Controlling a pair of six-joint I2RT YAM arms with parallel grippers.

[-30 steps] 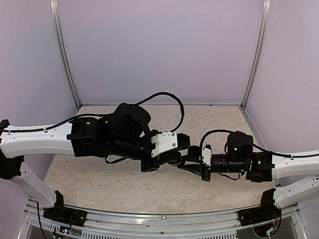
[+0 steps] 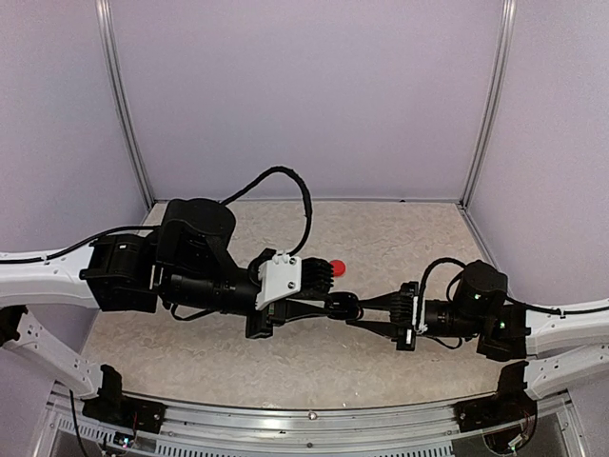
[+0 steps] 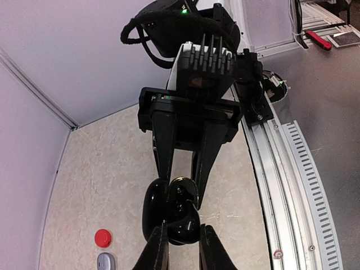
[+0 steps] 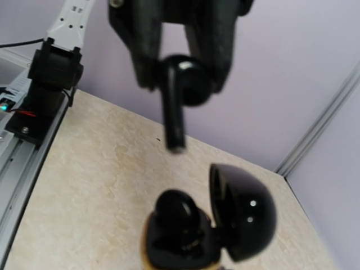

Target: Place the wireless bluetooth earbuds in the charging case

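Note:
In the right wrist view, a glossy black earbud [image 4: 175, 107] hangs from my left gripper, shut on it. Below it is the black charging case [image 4: 242, 214], lid open, with a rounded earbud shape in its body. My right gripper [image 2: 356, 314] is shut on the case; its fingertips are mostly out of that view. The left wrist view shows the earbud [image 3: 184, 228] in front of the case [image 3: 153, 205], overlapping it, with the right gripper's fingers [image 3: 163, 140] behind. From above, both grippers meet mid-air over the table.
A red round object [image 2: 338, 268] lies on the beige table [image 2: 238, 362] behind the grippers. A small grey object [image 3: 106, 261] lies near it in the left wrist view. Pale walls and metal rails bound the table.
Compared with a second ago, my left gripper has moved left and up, and my right gripper has shifted right, widening the space between the arms.

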